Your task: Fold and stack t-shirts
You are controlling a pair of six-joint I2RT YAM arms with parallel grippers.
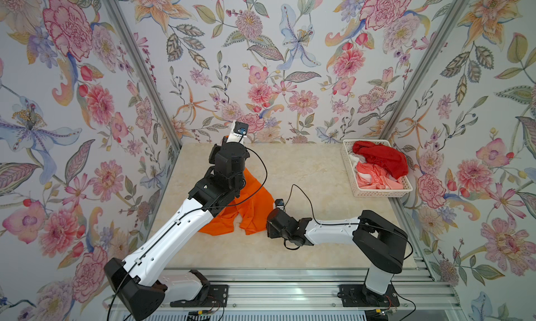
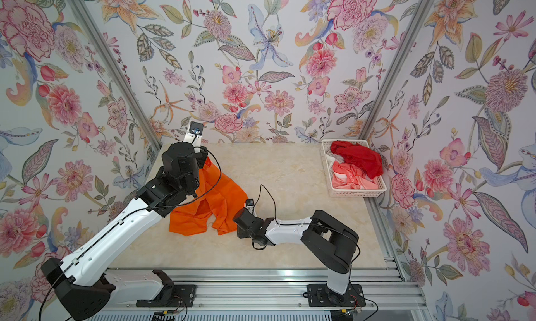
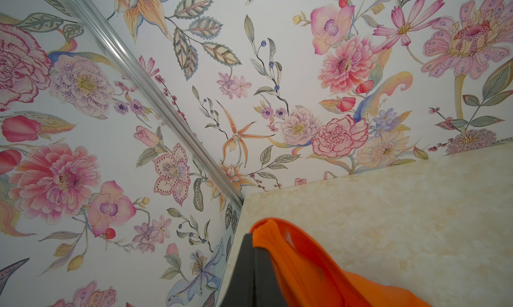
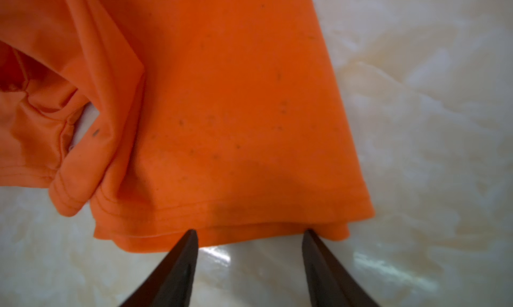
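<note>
An orange T-shirt (image 2: 217, 203) lies bunched on the table's left half, one part lifted by my left gripper, which is shut on its fabric in the left wrist view. The left arm hides much of it in both top views. My right gripper is low at the shirt's lower right edge, fingers apart with nothing between them; in the right wrist view that end of the shirt (image 4: 240, 120) lies flat in layers, with a fold at its left.
A white basket (image 1: 375, 193) at the back right holds red, pink and white garments. The middle back and front of the table (image 1: 301, 164) are clear. Floral walls surround the table.
</note>
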